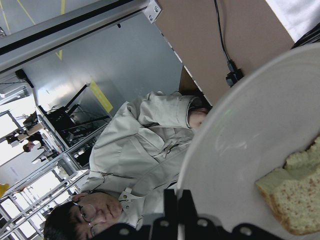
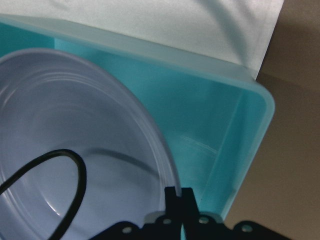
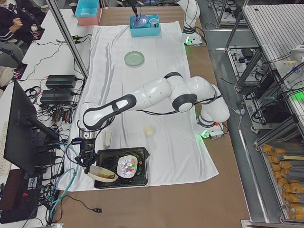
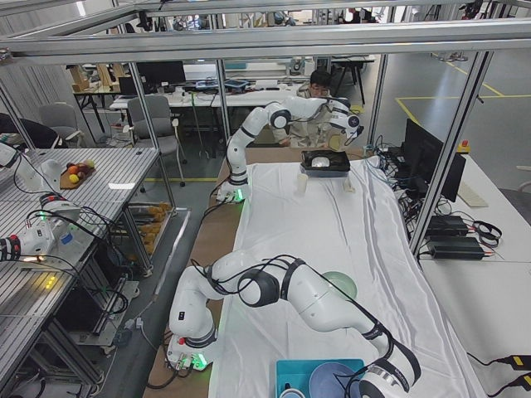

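My left gripper [image 3: 87, 166] is shut on the rim of a cream plate [image 1: 235, 150] with bread [image 1: 295, 195], tilted above the left part of a black tray [image 3: 142, 175]; a plate with colourful items [image 3: 127, 166] sits in that tray. My right gripper is shut on the rim of a lavender plate [image 2: 80, 125], which sits in or just over a blue bin [image 2: 220, 135] at the far end in the camera left view.
A green plate [image 3: 134, 58] lies on the white cloth, with a small pale round item [image 3: 148, 130] and a light object [image 3: 107, 138] near the tray. The middle of the cloth is mostly clear.
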